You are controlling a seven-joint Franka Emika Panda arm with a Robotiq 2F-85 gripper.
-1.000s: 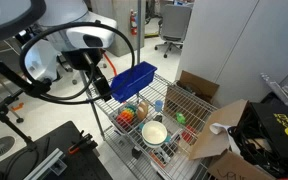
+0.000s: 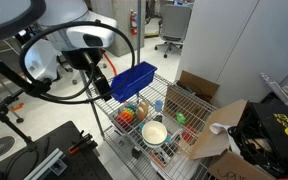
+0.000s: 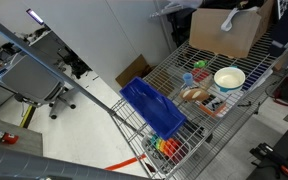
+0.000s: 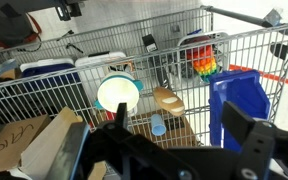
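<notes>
My gripper is at the lower edge of the wrist view, its two dark fingers apart with nothing between them. It hangs over a wire rack (image 4: 44,84). A white bowl with a green rim (image 4: 117,93) lies on the rack, just above the fingers in that view. To its right are a tan wooden piece (image 4: 168,99) and a small blue cup (image 4: 158,125). The blue bin (image 2: 134,80) sits at the rack's far left end in exterior view 1. In exterior view 1 the dark fingertips hang below the white arm.
A large open cardboard box (image 2: 216,128) stands at the rack's right side, with black items (image 2: 284,130) beyond it. Colourful toys (image 4: 202,60) lie near the blue bin. A clamp (image 2: 82,144) is fixed to the dark table (image 2: 59,140). Wire walls edge the rack.
</notes>
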